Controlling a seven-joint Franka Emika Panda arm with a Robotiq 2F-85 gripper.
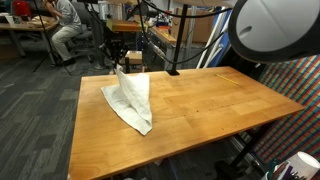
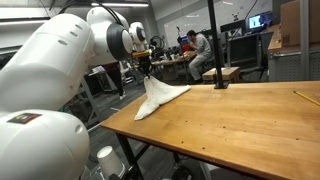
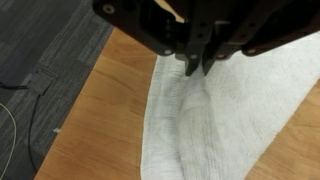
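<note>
A white cloth lies partly spread on the far left part of the wooden table. One part of it rises in a peak to my gripper, which is shut on it above the tabletop. From the other side, the lifted fold of the cloth hangs below the gripper, and a corner rests on the table. In the wrist view the dark fingers of my gripper pinch a ridge of the cloth; the exact grip point is partly hidden by the fingers.
A thin yellow stick lies toward the table's far right. Much of the table's middle and right is clear. The table's left edge is close to the cloth, with carpet beyond it. A person sits in the background.
</note>
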